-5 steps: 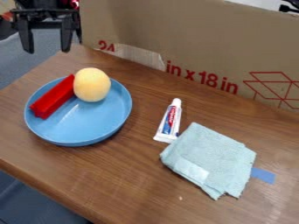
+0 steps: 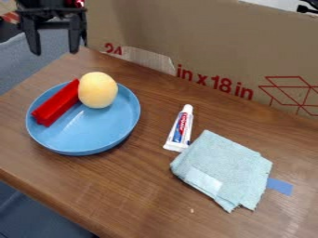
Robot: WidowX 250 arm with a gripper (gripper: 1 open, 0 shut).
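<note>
My black gripper hangs at the top left, open, with nothing between its fingers, above and behind a blue plate. On the plate lie a long red object and, to its right, a pale yellow ball. A white toothpaste tube lies right of the plate. A folded light blue cloth lies at the front right.
A large cardboard wall runs along the back of the wooden table. A strip of blue tape is beside the cloth. The table's front left edge drops to a dark floor.
My gripper has shifted slightly within the top left corner over the last second. The plate, its contents, the tube and the cloth look unmoved.
</note>
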